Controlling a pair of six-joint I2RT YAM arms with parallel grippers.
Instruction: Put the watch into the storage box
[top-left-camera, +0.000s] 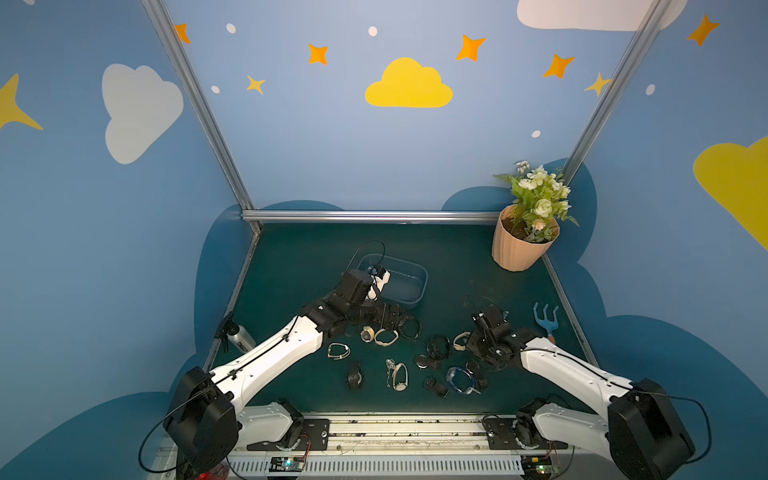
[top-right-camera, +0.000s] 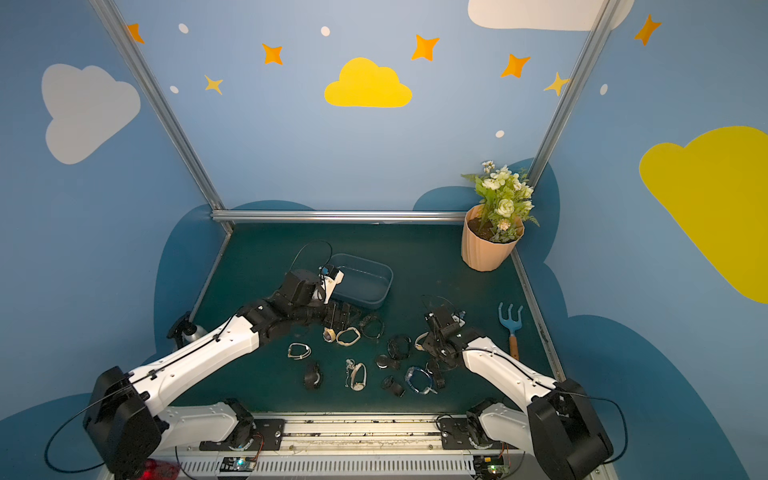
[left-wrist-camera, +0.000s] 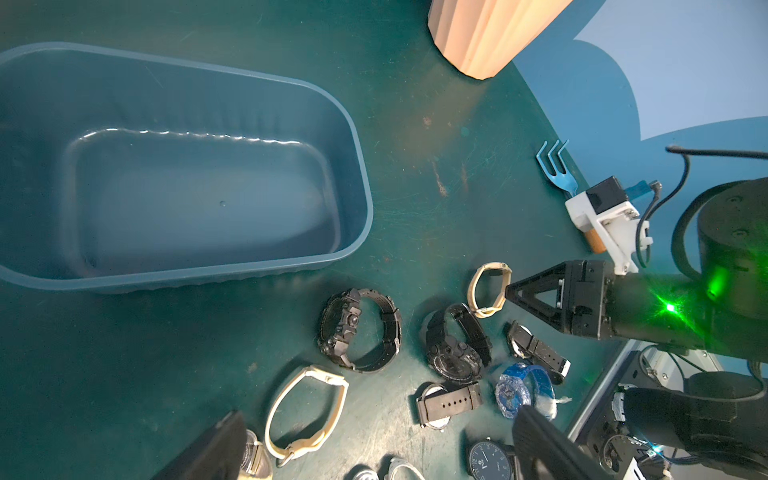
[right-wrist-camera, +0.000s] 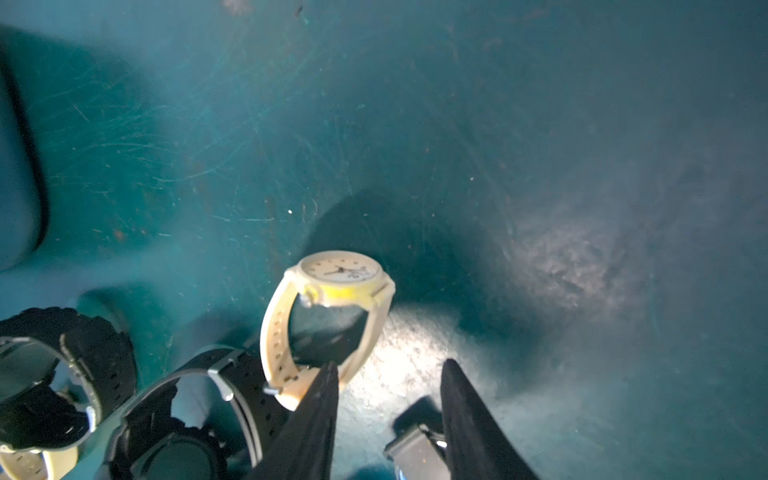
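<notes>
Several watches lie on the green table in front of the blue storage box (left-wrist-camera: 200, 277), which looks empty in the left wrist view. My left gripper stands open over the watches before the box, its blurred fingers wide apart. Below it are a cream band watch (left-wrist-camera: 328, 374) and a black watch (left-wrist-camera: 349, 320). On the right, my right gripper is partly open beside a cream watch (right-wrist-camera: 340, 268) standing on its side. One finger (right-wrist-camera: 318, 416) overlaps the watch's strap; whether they touch, I cannot tell. Between those fingertips nothing is held.
Close to my right gripper are a black watch (left-wrist-camera: 453, 360), a blue watch (left-wrist-camera: 512, 392) and a dark-strapped watch (left-wrist-camera: 540, 352). A flower pot (top-left-camera: 520, 244) stands at the back right, a blue hand fork (top-left-camera: 546, 321) at the right edge. Table behind the right gripper is clear.
</notes>
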